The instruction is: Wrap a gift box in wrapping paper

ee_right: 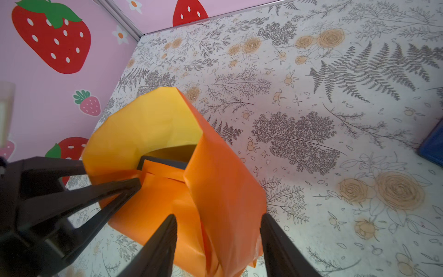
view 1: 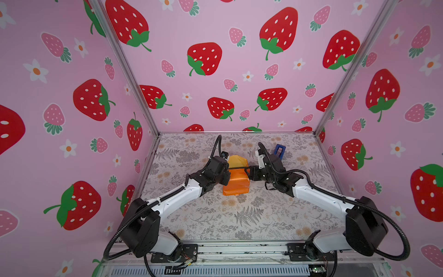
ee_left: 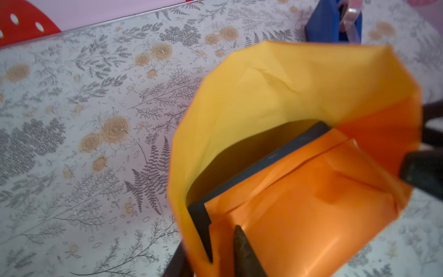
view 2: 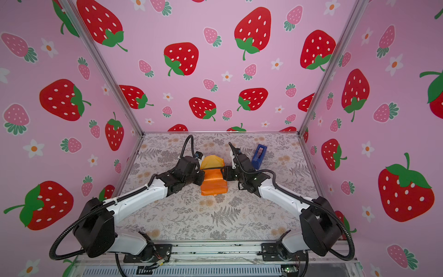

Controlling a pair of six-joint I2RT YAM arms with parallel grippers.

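A box wrapped in glossy orange paper (view 1: 236,186) lies mid-table, its far end still an open paper sleeve with a yellow lining (ee_left: 295,78). Inside that mouth the dark box edge (ee_left: 276,152) shows. At the sleeve's left side is my left gripper, its fingers parted, one outside and one inside the paper wall. Opposite it, my right gripper straddles the right paper wall (ee_right: 226,184) with a wide gap between its fingers. Whether any finger touches the paper I cannot tell.
A blue tape dispenser (view 2: 259,154) stands at the back right, partly hidden behind the right arm in the top left view. The patterned tabletop (view 1: 184,221) is clear in front and on the left.
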